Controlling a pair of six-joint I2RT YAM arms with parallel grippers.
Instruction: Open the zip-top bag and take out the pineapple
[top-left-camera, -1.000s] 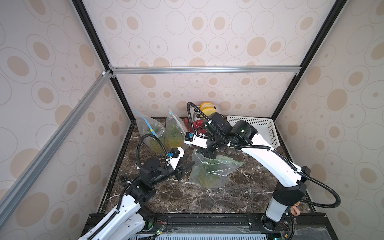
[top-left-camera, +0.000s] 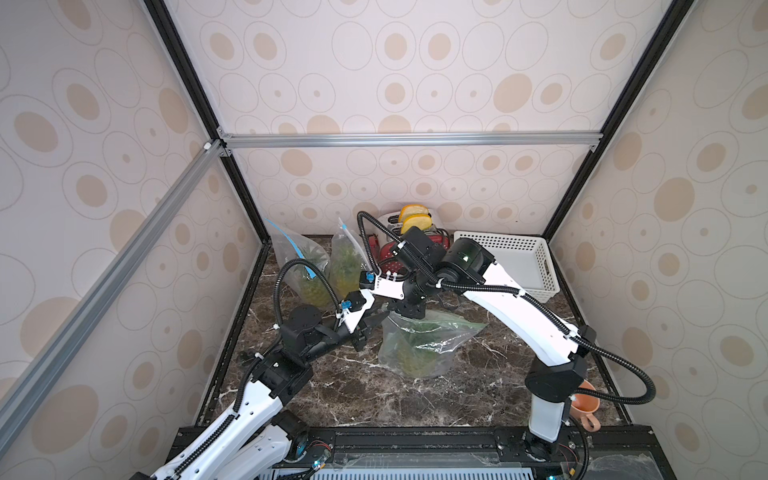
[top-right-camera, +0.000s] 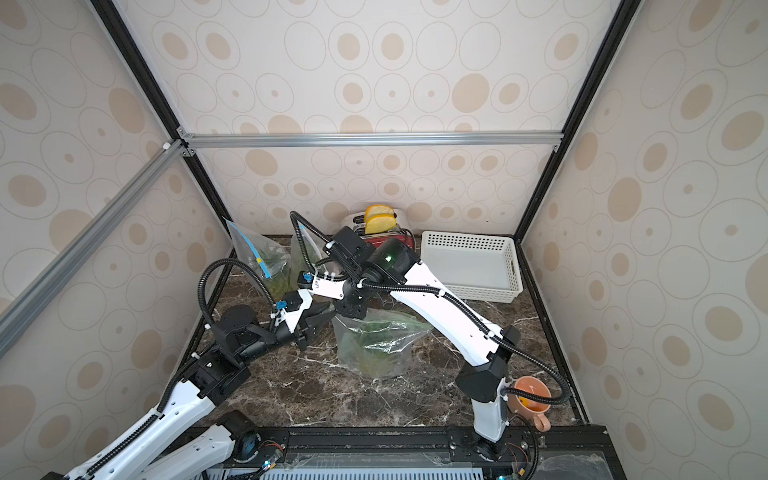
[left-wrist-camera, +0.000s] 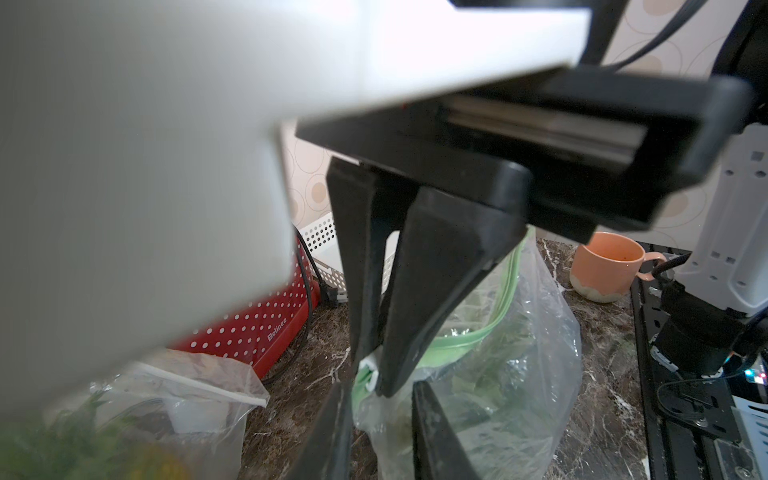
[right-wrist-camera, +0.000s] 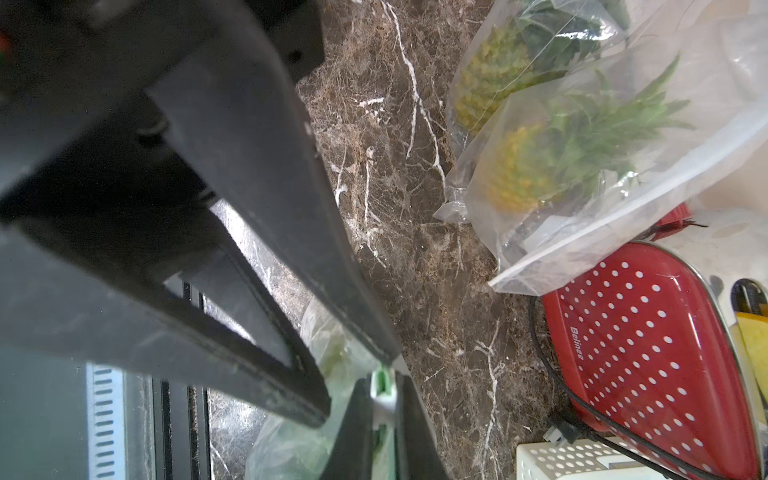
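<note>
A clear bag with a green zip (left-wrist-camera: 460, 348) stands in the middle of the table, its mouth spread apart on the far side in the left wrist view. Blurred green shows through the plastic bag (top-left-camera: 420, 352); the pineapple itself is not clear. At one end of the zip sits a white slider (right-wrist-camera: 384, 386), and my right gripper is shut on it. My left gripper has its fingers parted right beside that end, nothing seen between them. In the top views the two grippers nearly meet, hiding the bag's upper left corner.
Two more bags (top-left-camera: 300, 256) with pineapples stand at the back left. Behind are a red dotted appliance (right-wrist-camera: 624, 352) and a white basket (top-right-camera: 472, 264). An orange mug (left-wrist-camera: 612, 264) stands at the right front. The front table is otherwise bare.
My right arm has moved left, taking its gripper closer to the left one. The left gripper has shifted slightly up and right. The bag has barely moved.
</note>
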